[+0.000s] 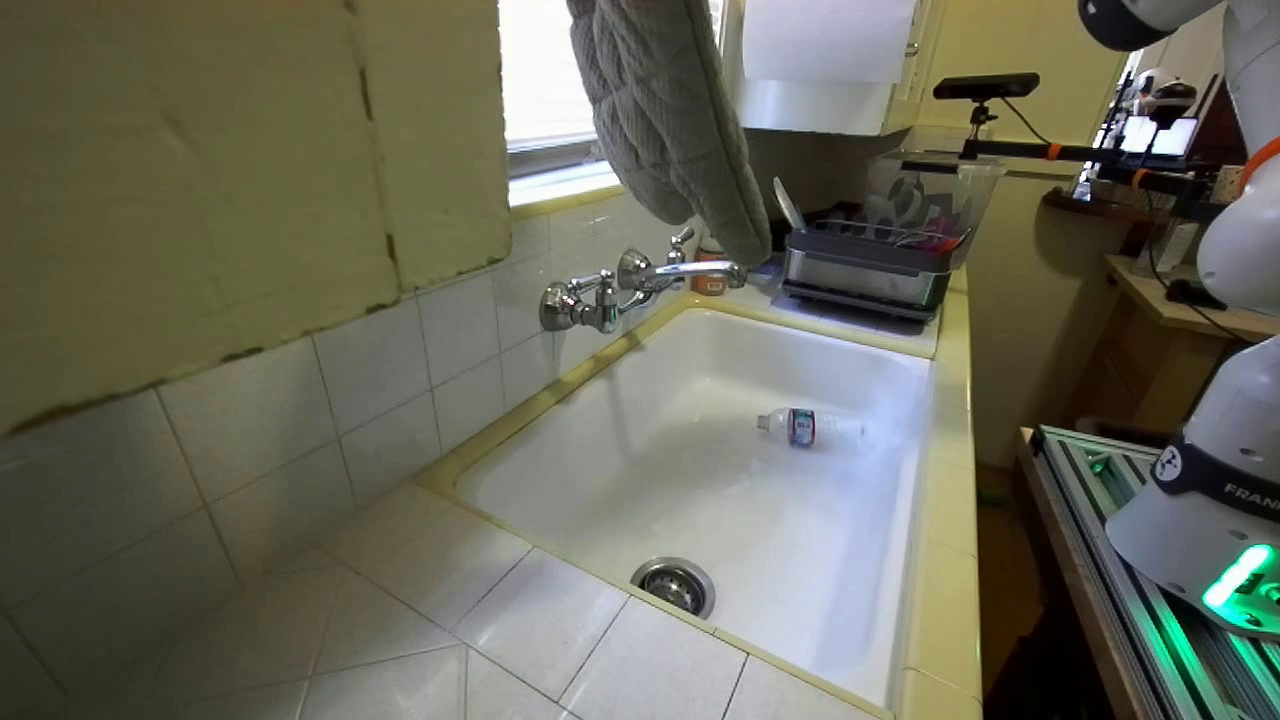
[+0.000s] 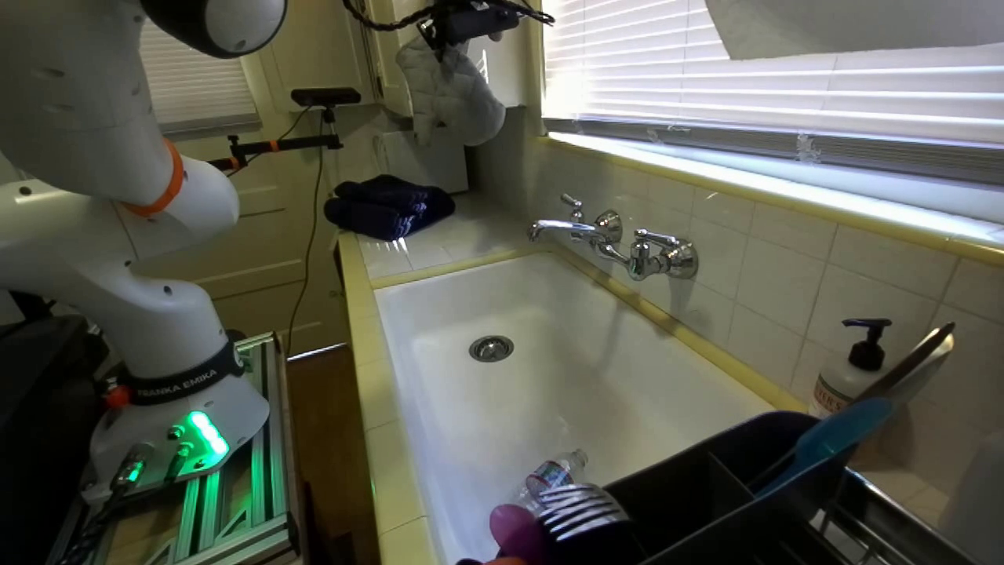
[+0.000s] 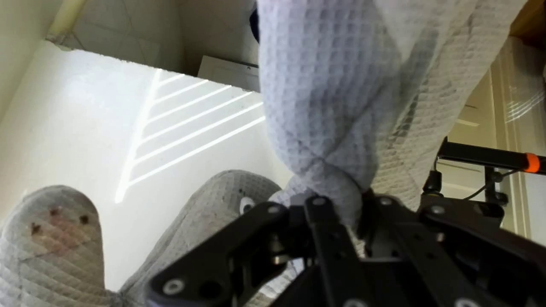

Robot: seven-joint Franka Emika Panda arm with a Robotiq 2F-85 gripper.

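A grey quilted oven mitt (image 1: 678, 132) hangs in the air above the faucet side of the sink. In exterior view 2 the same mitt (image 2: 458, 94) dangles beneath my gripper (image 2: 438, 42), well above the counter. Seen from the wrist, the gripper is shut on a bunched fold of the mitt's cloth (image 3: 322, 97). Other rounded parts of the mitt (image 3: 59, 235), one with a reddish stain, fill the lower left of that view. My gripper is outside exterior view 1.
The white sink (image 1: 576, 480) holds a clear plastic bottle (image 1: 801, 427) on its side. A chrome faucet (image 1: 684, 274) projects over the basin. At the far end stands a dish rack (image 1: 870, 270). Dark folded cloth (image 2: 391, 207) lies on the opposite counter.
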